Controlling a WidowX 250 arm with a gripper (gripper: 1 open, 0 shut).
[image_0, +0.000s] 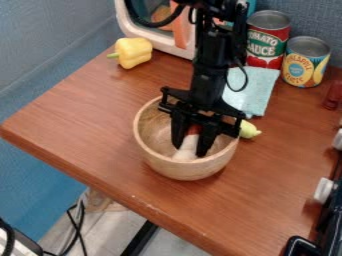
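My black gripper (194, 125) is lowered into a wooden bowl (158, 160) on the brown table (94, 135). A pale, cream object (186, 150) lies inside the bowl under the fingers, largely hidden by them. Whether the fingers are closed on it I cannot tell.
A yellow pepper-like item (131, 52) sits back left. A light cloth (255, 92), a red can (267, 40), a second can (305, 62) and a small red jar (334, 96) are behind. A pale green item (249, 129) lies right of the bowl. The left tabletop is otherwise clear.
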